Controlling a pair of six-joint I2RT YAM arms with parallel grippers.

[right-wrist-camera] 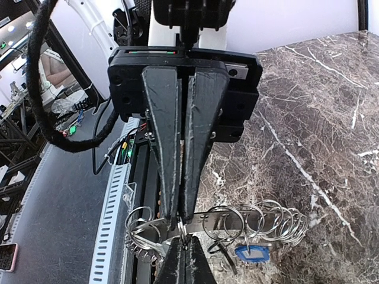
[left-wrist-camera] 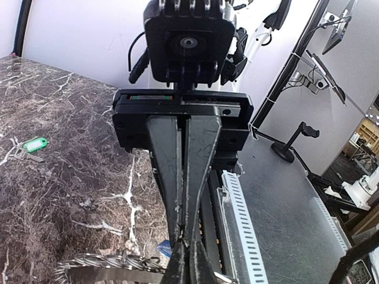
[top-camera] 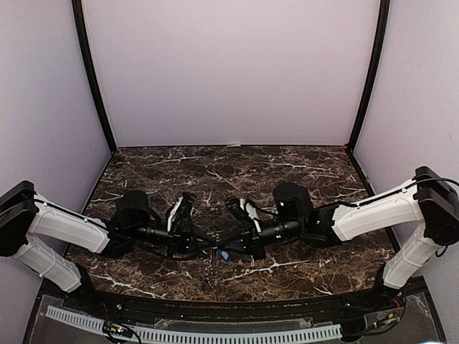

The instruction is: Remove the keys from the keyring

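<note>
The keyring (right-wrist-camera: 269, 222) is a metal strip carrying several silver rings, with a blue tag (right-wrist-camera: 251, 253) hanging below. In the left wrist view its metal strip (left-wrist-camera: 112, 261) crosses the bottom, and the blue tag (left-wrist-camera: 165, 247) is partly hidden. My left gripper is shut, its tips against the strip. Facing it tip to tip, my right gripper is also shut, its tips at a thin ring; nothing clearly shows gripped there. From the top, both grippers (top-camera: 215, 246) meet near the blue tag (top-camera: 224, 256), and the contact is too small to make out.
Loose keys with a green tag (left-wrist-camera: 35, 144) lie on the dark marbled table, off to the side in the left wrist view. A perforated white rail (top-camera: 229, 335) runs along the front edge. The back of the table is clear.
</note>
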